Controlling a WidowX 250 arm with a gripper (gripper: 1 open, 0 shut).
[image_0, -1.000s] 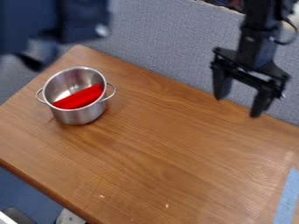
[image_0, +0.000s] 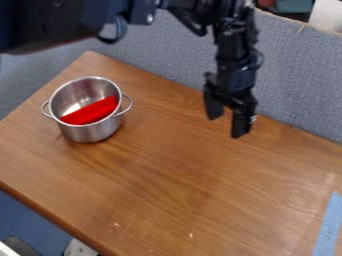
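Observation:
A steel pot (image_0: 104, 127) with two handles stands on the left part of the wooden table (image_0: 187, 190), holding a red object (image_0: 91, 109). My black gripper (image_0: 229, 118) hangs at the back middle of the table, to the right of the pot and apart from it, open, with nothing visible between its fingers.
A grey padded panel (image_0: 301, 90) runs along the table's back edge. A pale blue strip (image_0: 327, 225) lies at the right front edge. The middle and front of the table are clear.
My arm and gripper have moved leftward from the back right toward the middle. The pot and red object have stayed in place.

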